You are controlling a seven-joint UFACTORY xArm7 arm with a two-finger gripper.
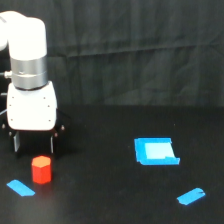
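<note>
A small red block (41,170) stands on the dark table at the left front, with an angular, hexagon-like outline. My gripper (35,148), white with dark fingers, is just above the block in the camera view and looks to be behind it. Its fingers are spread apart and nothing shows between them. The block is in full sight, with no finger visibly touching it.
A blue-bordered square with a white middle (158,150) lies at centre right. Blue strips lie at left front (20,188) and right front (190,196). Between them the dark table is clear. A dark curtain (140,55) hangs behind.
</note>
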